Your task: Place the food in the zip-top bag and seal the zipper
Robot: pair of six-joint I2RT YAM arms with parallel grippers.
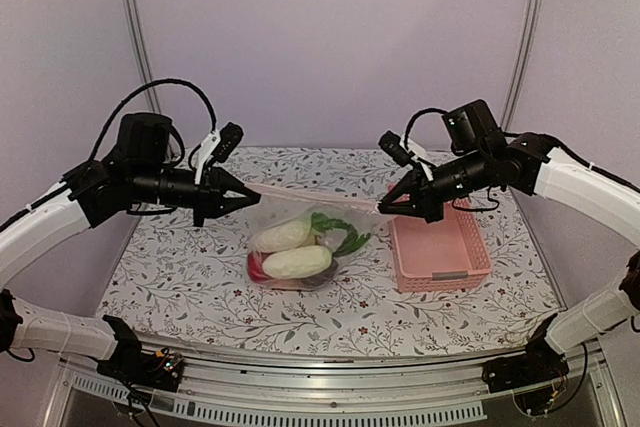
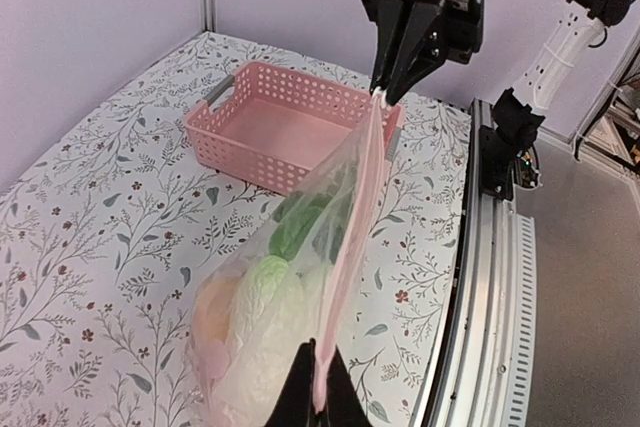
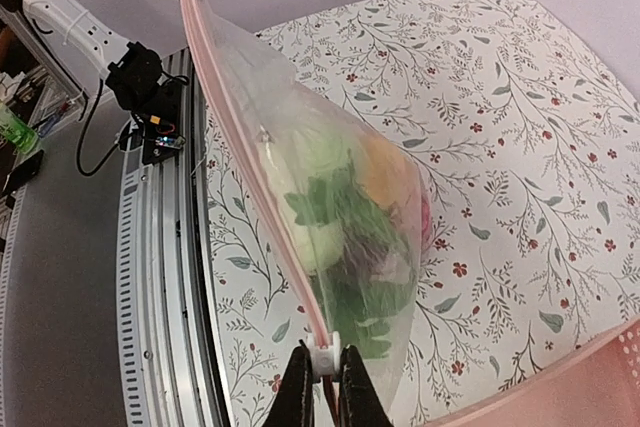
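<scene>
The clear zip top bag [image 1: 350, 245] hangs between both grippers, its pink zipper strip [image 2: 354, 237] stretched taut and straight. My left gripper [image 1: 255, 197] is shut on the bag's left top corner; in its wrist view the strip runs down between the fingers. At the strip's other end, my right gripper [image 1: 381, 208] is shut on the small white zipper slider [image 3: 323, 357]. Inside the bag are pale oblong vegetables [image 1: 298, 262], a green leafy one [image 1: 345, 234] and something red [image 1: 256, 267]. Whether the strip is pressed closed all along cannot be told.
A pink basket [image 1: 440, 283] stands empty on the right, just below and beside my right gripper. Patterned cloth covers the table [image 1: 180, 287], with free room left and in front of the bag. A metal rail [image 1: 330, 367] runs along the front edge.
</scene>
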